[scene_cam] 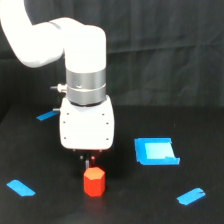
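Observation:
A red block (94, 182) with a six-sided face rests on the black table, near the front and left of centre. Directly behind it, and slightly higher in the view, hang the dark fingertips of my gripper (90, 158), under the white hand of the arm. The fingers are small and dark against the black background, so their spacing is unclear. Whether the tips touch the block cannot be made out.
To the right lies a pale square with a blue border (143, 153). Strips of blue tape mark the table at the front left (20, 188), front right (191, 196) and back left (47, 115). Bare black table lies between them.

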